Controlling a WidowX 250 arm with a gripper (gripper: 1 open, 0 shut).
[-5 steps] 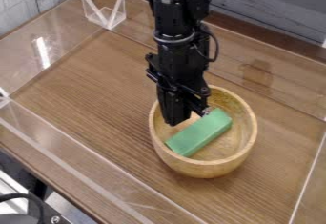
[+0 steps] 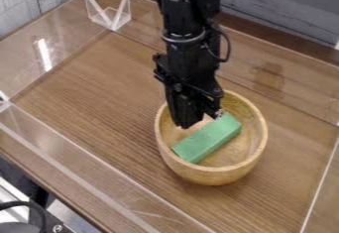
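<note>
A yellowish oval bowl (image 2: 245, 168) sits on the wooden table at the lower right, holding a green rectangular block (image 2: 205, 140) lying diagonally. My black gripper (image 2: 176, 113) hangs from the top centre, its tip at the bowl's back-left rim, above and beside the block. Whether its fingers are open or shut is hard to tell.
A clear, V-shaped plastic piece (image 2: 109, 14) stands at the back left. The wooden table (image 2: 79, 98) is clear just to the left and right of the bowl. Black cables lie at the lower left corner.
My gripper has shifted slightly over the bowl's back-left part, its fingers changing shape a little. The bowl and block look nearly unmoved.
</note>
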